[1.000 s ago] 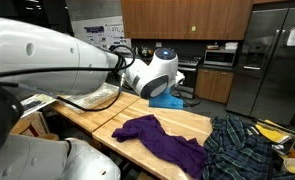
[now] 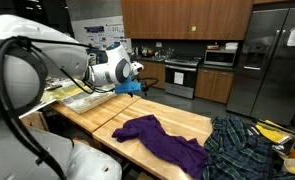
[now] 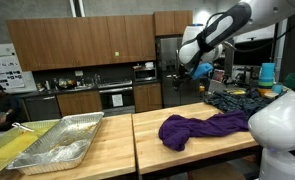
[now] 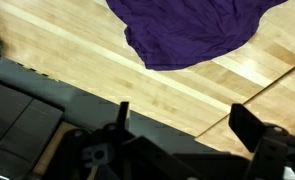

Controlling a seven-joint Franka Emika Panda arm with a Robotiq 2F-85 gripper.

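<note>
A purple cloth [image 2: 159,138] lies crumpled and spread across the wooden table [image 2: 177,118]. In the wrist view the same cloth [image 4: 192,30] fills the upper part, above bare wood and the table's edge. High over the table hangs my gripper, its two dark fingers wide apart with nothing between them. Exterior view 2 shows the cloth [image 3: 182,130] near the table's front, well below the raised arm [image 3: 202,50].
A dark patterned cloth [image 2: 235,150] is heaped at the table's right side. On the other side stands a large foil tray [image 3: 59,142] beside a yellow item [image 3: 12,145]. Bare wood lies between tray and purple cloth.
In exterior view 1 the arm has swung left, from above the purple cloth toward the tray side. Both cloths lie as before.
</note>
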